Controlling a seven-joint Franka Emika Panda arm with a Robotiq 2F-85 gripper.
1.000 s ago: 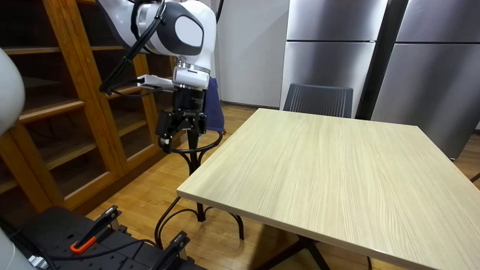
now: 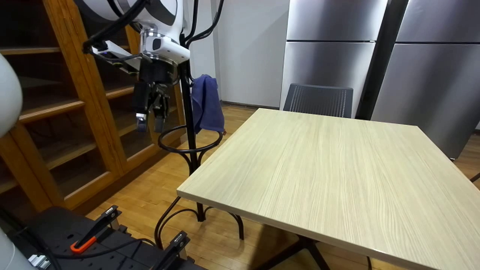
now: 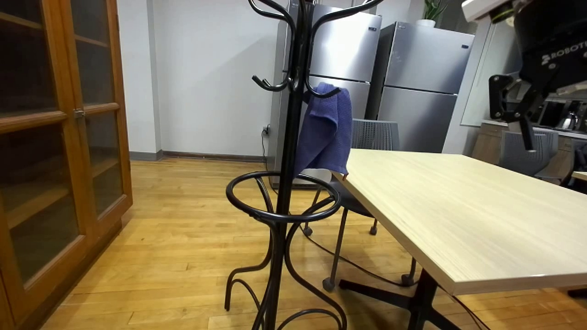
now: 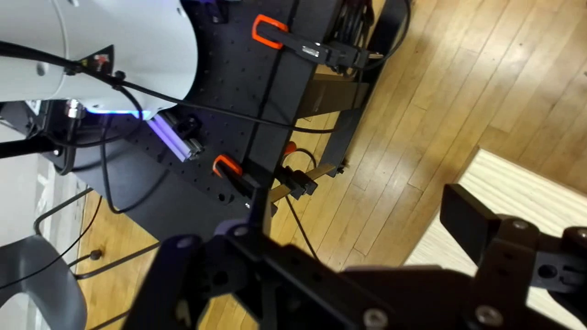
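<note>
My gripper (image 2: 150,123) hangs in the air to the left of the table, its fingers pointing down and spread with nothing between them. From the wrist, the same open gripper has one of its fingers (image 4: 463,222) over the pale table corner. Seen from the second exterior camera, the gripper (image 3: 512,127) is at the upper right. A blue towel (image 3: 327,132) hangs from a hook of the black coat rack (image 3: 286,181). In the first exterior view the towel (image 2: 207,105) is to the right of my gripper and apart from it.
The pale wooden table (image 2: 333,180) is bare. A dark chair (image 2: 320,99) stands behind it. At the left is a glass-doored wooden cabinet (image 2: 90,103). My base's black platform (image 4: 236,71) carries orange-handled clamps and loose cables.
My arm has moved up and to the left in the first exterior view, and the gripper has turned. More of the towel and the rack's pole now shows.
</note>
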